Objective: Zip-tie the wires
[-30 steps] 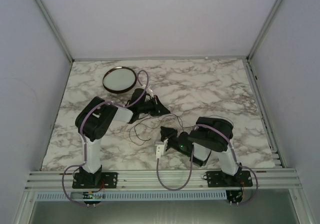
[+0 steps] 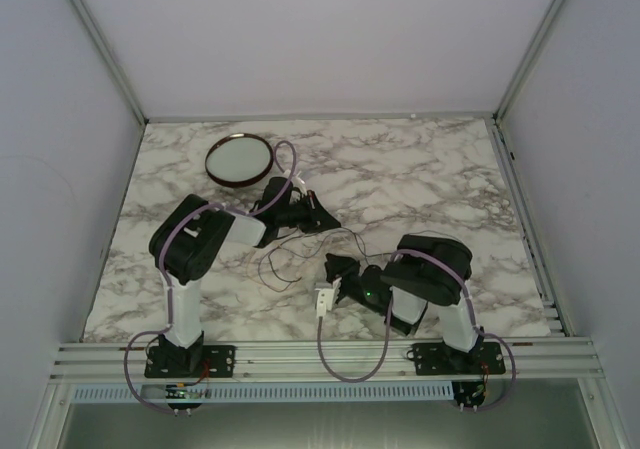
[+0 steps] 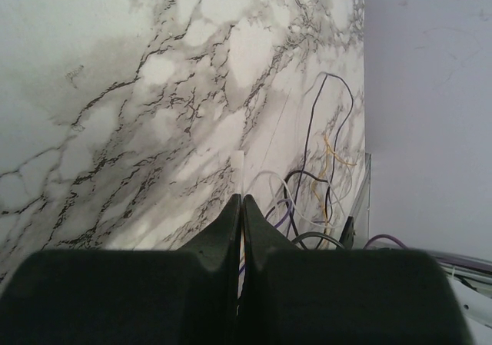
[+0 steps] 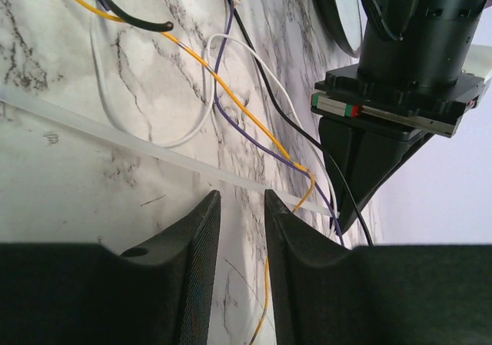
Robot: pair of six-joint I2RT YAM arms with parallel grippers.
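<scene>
My left gripper [image 2: 326, 223] is shut at the middle of the table, wires running past it; in its wrist view a translucent zip tie [image 3: 238, 164] rises from the fingertips [image 3: 234, 210]. In the right wrist view the zip tie [image 4: 177, 157] stretches diagonally to the left gripper, with orange wire [image 4: 254, 118], purple, black and white wires crossing over or beside it near that end. My right gripper is open just short of the tie, low toward the front of the table, with an orange wire visible between its fingers.
A round dark-rimmed object [image 2: 239, 137] lies at the back left. The back right of the marble table [image 2: 430, 169] is clear. Walls surround the table at the back and sides.
My left arm looks unchanged.
</scene>
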